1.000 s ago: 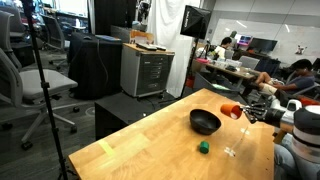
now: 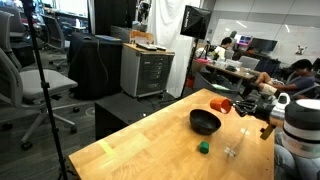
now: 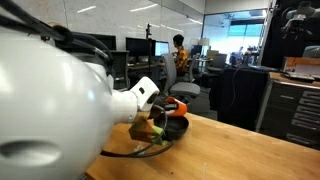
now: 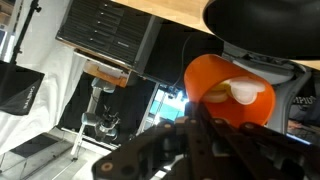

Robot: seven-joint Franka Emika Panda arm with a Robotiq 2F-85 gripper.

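An orange cup (image 2: 221, 104) is held up off the table, with my gripper shut on it. Its tilted mouth faces the wrist camera, and pale whitish pieces (image 4: 241, 90) show inside. A black bowl (image 2: 205, 123) rests on the wooden table, just below and to the left of the cup in exterior view 1. Exterior view 2 has the orange cup (image 3: 180, 105) over the far side of the black bowl (image 3: 178, 127). The bowl's inside is too dark to read.
A small green object (image 2: 204, 147) lies on the table in front of the bowl. Bare wooden tabletop (image 2: 145, 145) stretches to the left. A black case (image 2: 118, 112) stands at the table's far left edge.
The cup has moved left, closer to over the bowl, and its tilt has changed. Bowl and green object have stayed where they were.
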